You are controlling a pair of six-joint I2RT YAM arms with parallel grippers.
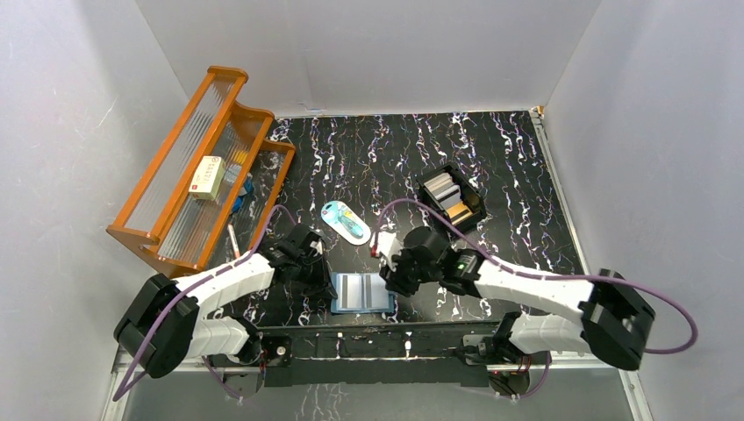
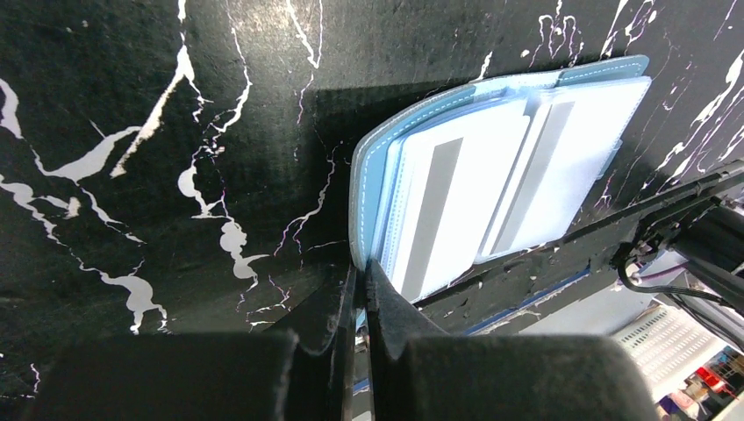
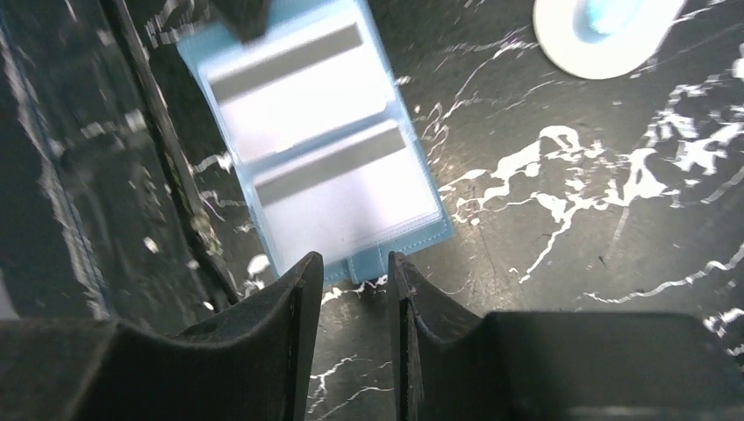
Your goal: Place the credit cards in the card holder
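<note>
The card holder [image 1: 362, 293] lies spread open near the table's front edge, light blue with clear sleeves that each show a white face and a grey stripe. At its left edge my left gripper is shut, with the thin blue rim of the holder [image 2: 456, 193] between its fingertips; that edge appears slightly raised, casting a shadow. My right gripper stands open over the holder's right end, holding nothing. In the right wrist view the holder [image 3: 351, 189] reaches up to the fingertips' level in the picture; contact cannot be told.
A black box [image 1: 475, 210] with card-like items stands at the back right. Behind the holder lies a white and teal blister pack [image 1: 347, 223]. A wooden rack [image 1: 230, 114] with a small box [image 1: 208, 178] fills the left side. The table's middle back is clear.
</note>
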